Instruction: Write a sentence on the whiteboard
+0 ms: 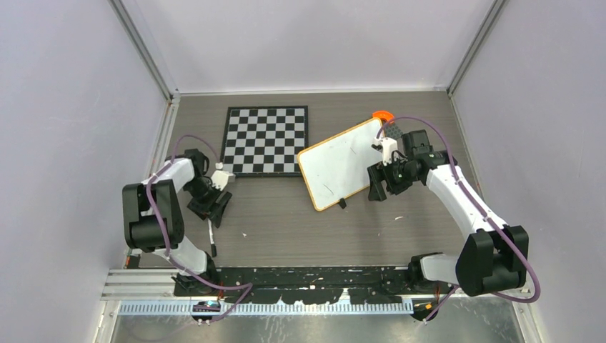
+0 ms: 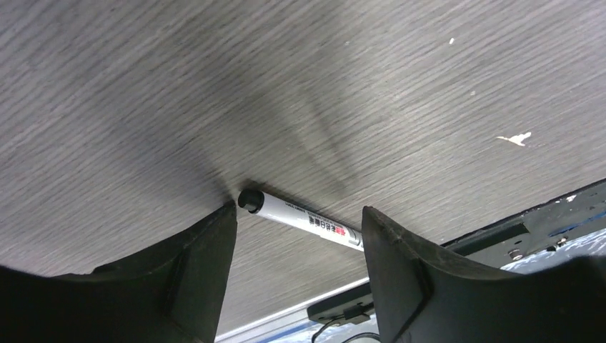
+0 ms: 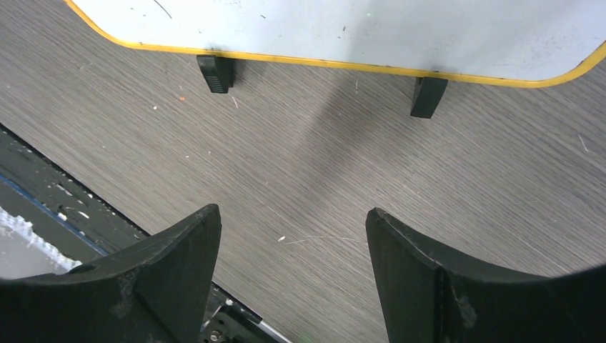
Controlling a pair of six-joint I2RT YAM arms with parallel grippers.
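A white marker with a black cap (image 2: 300, 218) lies on the table near the front left. My left gripper is open just over it, with the marker lying between and beneath its fingertips. The whiteboard (image 1: 336, 161), yellow-edged with a few short marks, stands tilted on dark feet right of the table's middle; in the right wrist view its lower edge (image 3: 321, 61) runs along the top. My right gripper stands open at the board's right front, only bare table between its fingers.
A checkerboard (image 1: 264, 139) lies at the back left. An orange bowl (image 1: 382, 114) sits behind the whiteboard. The front middle of the table (image 1: 286, 229) is clear apart from small scraps. Walls enclose the sides and back.
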